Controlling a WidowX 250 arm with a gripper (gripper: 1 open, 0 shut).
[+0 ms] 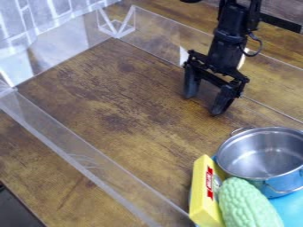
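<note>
My black gripper [207,89] is low over the wooden table at the upper right, its two dark fingers spread apart and pointing down toward the surface. A small pale object shows partly behind the arm; what it is cannot be told. Nothing shows held between the fingers.
At the lower right stand a metal pot [260,159], a yellow box [204,193] and a green corn-like object [249,206] by a blue surface. Clear plastic walls edge the wooden table [112,106]. The middle and left are clear.
</note>
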